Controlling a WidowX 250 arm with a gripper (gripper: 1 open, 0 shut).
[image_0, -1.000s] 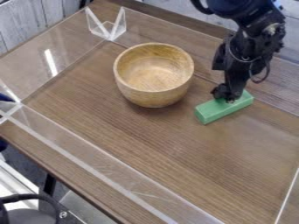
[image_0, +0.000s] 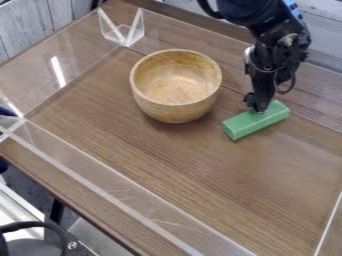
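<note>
A green rectangular block (image_0: 251, 124) lies on the wooden table at the right of centre. My black gripper (image_0: 259, 100) comes down from the top over the block's upper end, its fingertips at or just above it; the fingers look open, though dark and small. To the left of them sits a round tan bowl (image_0: 174, 84).
A small clear V-shaped piece (image_0: 120, 28) stands at the back left. The wooden table (image_0: 147, 185) is clear in the front and middle. Dark equipment (image_0: 34, 240) shows at the lower left corner, beyond the table's edge.
The gripper has shifted slightly and now appears narrower from this view, still over the green block. The block and bowl look unmoved.
</note>
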